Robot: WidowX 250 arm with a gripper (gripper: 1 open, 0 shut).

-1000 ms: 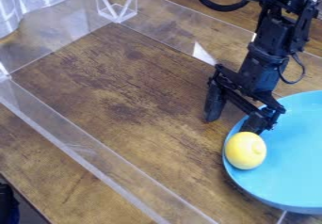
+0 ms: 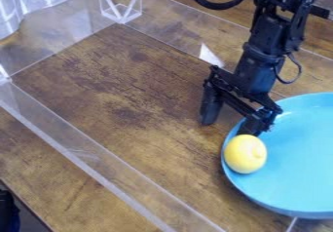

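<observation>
A yellow ball (image 2: 244, 154), like a lemon or egg, rests in a round blue plate (image 2: 290, 177) at the lower right. The black robot gripper (image 2: 231, 115) is low over the wooden surface at the plate's upper left edge, its fingers open, just above the yellow object, with nothing seen held.
A clear plastic barrier (image 2: 97, 163) runs along the left and lower left of the wooden surface (image 2: 117, 90). The middle and left of the surface are clear. A small white piece lies behind the gripper.
The gripper has shifted slightly to the left, and the yellow object sits a little further left and higher in view than before.
</observation>
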